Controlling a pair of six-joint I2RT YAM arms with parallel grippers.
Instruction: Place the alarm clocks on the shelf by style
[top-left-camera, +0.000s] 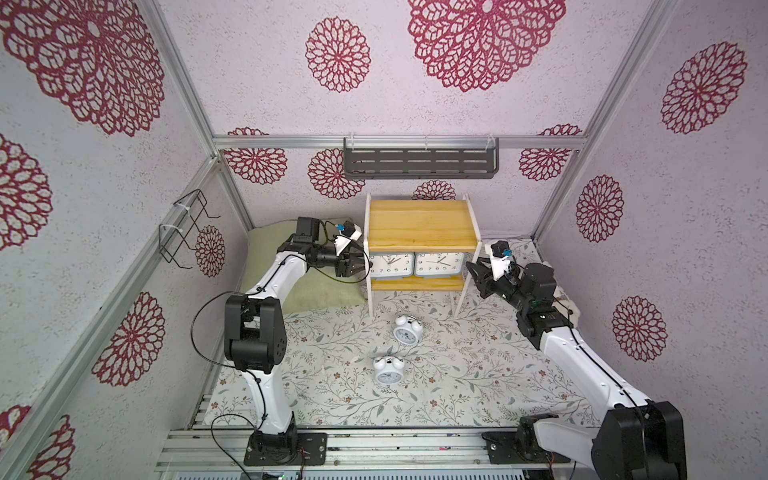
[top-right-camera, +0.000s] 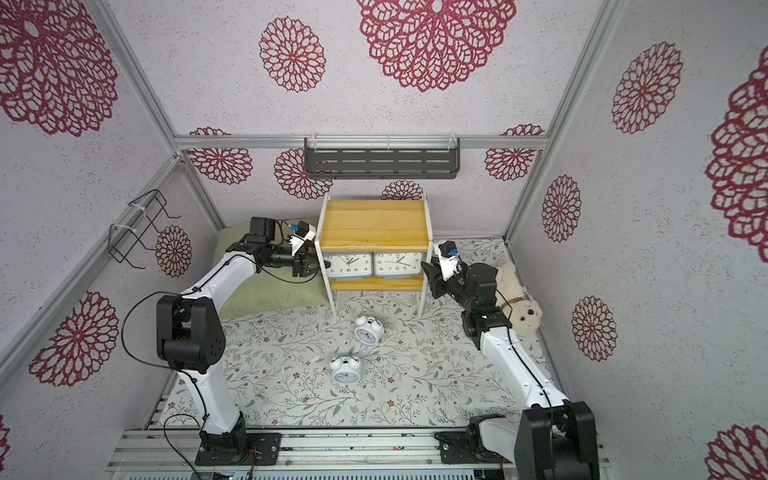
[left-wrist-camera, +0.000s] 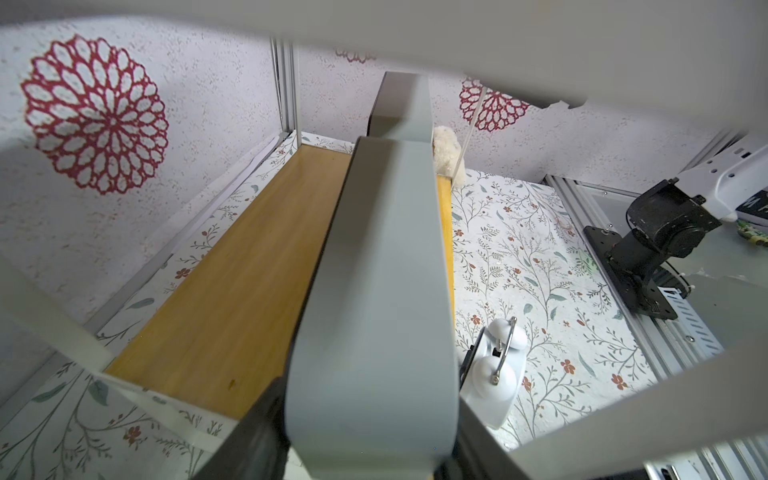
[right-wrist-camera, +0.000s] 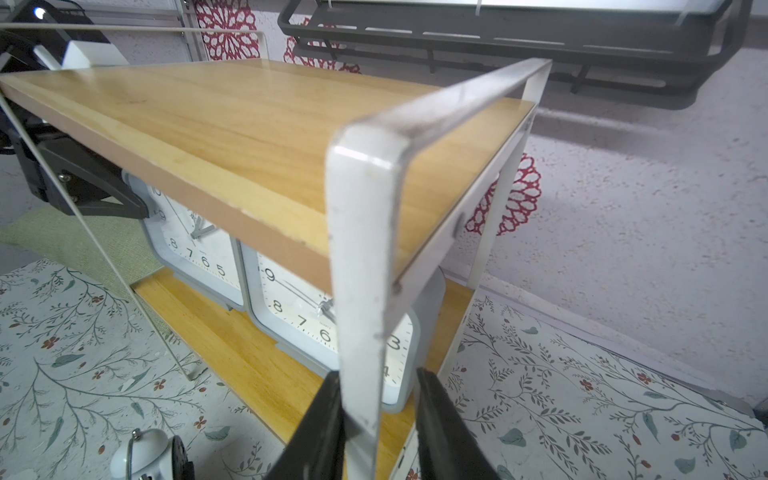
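Note:
Two square grey-framed clocks stand side by side on the shelf's lower board: the left clock (top-left-camera: 391, 265) and the right clock (top-left-camera: 439, 264). My left gripper (top-left-camera: 361, 264) reaches in through the shelf's left side, shut on the left clock's outer end; its fingers (left-wrist-camera: 260, 436) flank the grey side in the left wrist view. By the shelf's right post, my right gripper stands open, holding no clock. Two white twin-bell clocks remain on the floor cloth: the rear bell clock (top-left-camera: 408, 329) and the front bell clock (top-left-camera: 389, 369).
The shelf (top-right-camera: 376, 220) has a bare wooden top and thin white posts close to both grippers. A dark rack (top-left-camera: 421, 164) hangs above it. A green cushion (top-left-camera: 308, 288) lies left, a plush toy (top-right-camera: 524, 312) right.

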